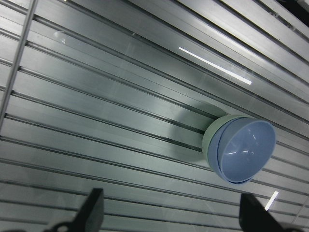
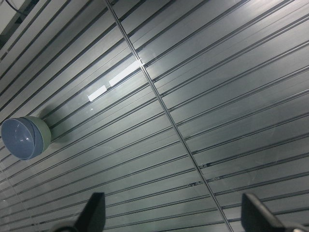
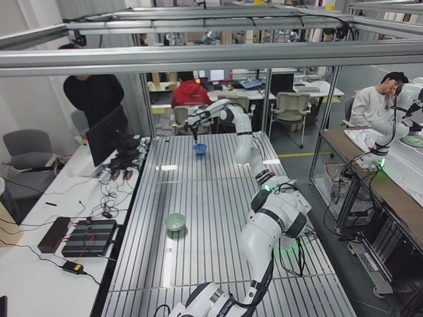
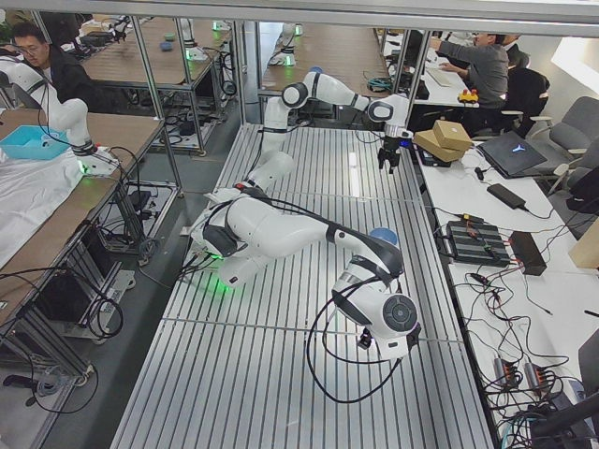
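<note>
A green bowl [image 3: 175,221] sits mid-table and a blue bowl [image 3: 199,149] farther back in the camera left view; a blue bowl [image 4: 383,235] shows in the camera right view. Both wrist views show blue bowls [image 1: 244,152] [image 2: 18,137] nested in a green one [image 1: 210,135] [image 2: 42,130]. My left gripper is open above the table, the bowls to its upper right. My right gripper is open too, the bowls to its upper left. Which arm in the camera views is which, I cannot tell.
The slatted metal table [image 3: 205,198] is mostly clear. Arms with trailing cables span its right and near parts. A white desk [image 3: 33,277] with a monitor, electronics and cables runs along the left in the camera left view.
</note>
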